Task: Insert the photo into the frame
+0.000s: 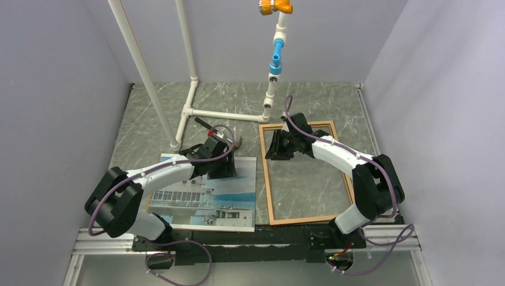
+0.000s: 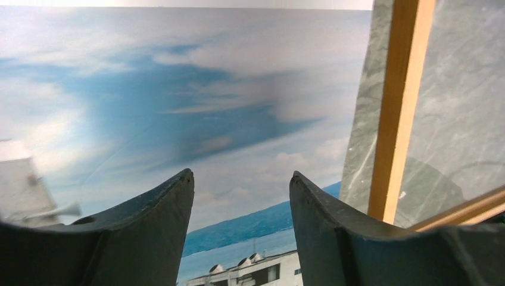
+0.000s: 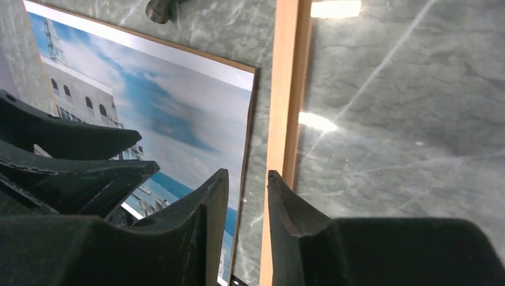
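Observation:
The photo [image 1: 235, 199], a picture of white buildings under a blue sky, lies flat at the left of the table. To its right, a narrow strip of table apart, lies the empty wooden frame [image 1: 267, 190]. Over the photo's upper part hangs my left gripper, its fingers spread and only the picture's surface showing beneath. My right gripper is above the frame's left side, its fingers a little apart with nothing held. The right wrist view also shows the left gripper's fingers [image 3: 113, 170] over the photo.
A hammer [image 1: 204, 124] with a dark handle lies behind the photo. White pipes [image 1: 226, 115] form a stand at the back, with an orange fitting [image 1: 276, 6] on top. Bare table shows inside the frame and at the back right.

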